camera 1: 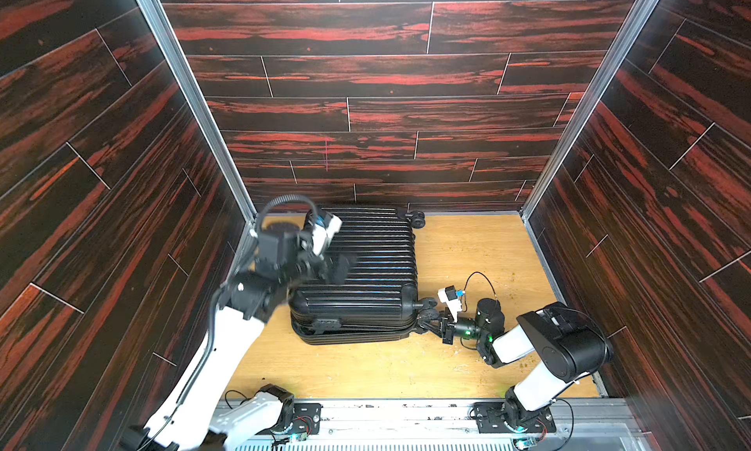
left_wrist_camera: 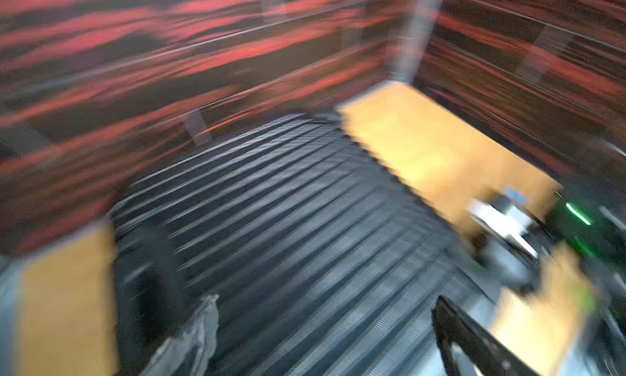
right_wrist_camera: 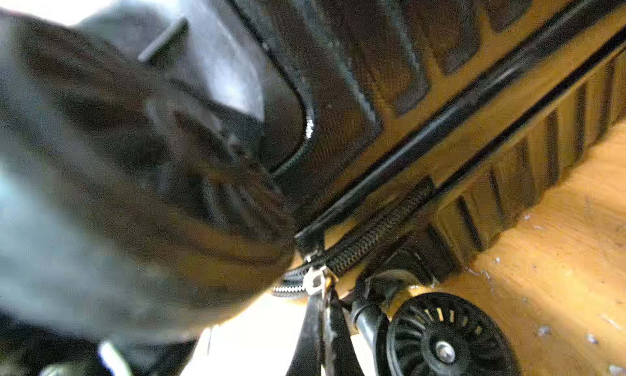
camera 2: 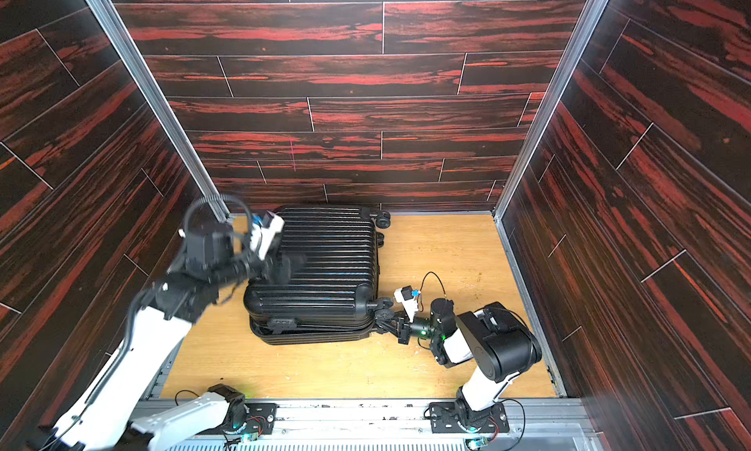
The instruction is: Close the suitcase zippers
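Observation:
The black ribbed suitcase (camera 1: 363, 255) lies flat, its near side showing a gap along the seam. My left gripper (camera 1: 340, 268), blurred, hangs over its top. In the left wrist view, its fingers (left_wrist_camera: 201, 333) are wide apart with nothing between them, above the ribbed shell (left_wrist_camera: 313, 245). My right gripper (camera 1: 436, 322) is low at the near right corner. In the right wrist view, its shut fingertips meet at a metal zipper pull (right_wrist_camera: 315, 282); whether the pull is pinched cannot be told. The zipper teeth (right_wrist_camera: 365, 245) run beside it.
A caster wheel (right_wrist_camera: 445, 350) sits close to the right fingers, and another wheel (camera 1: 417, 219) is at the far right corner. Bare wooden table (camera 1: 477, 251) lies right of the suitcase, with more in front. Walls close in the sides and back.

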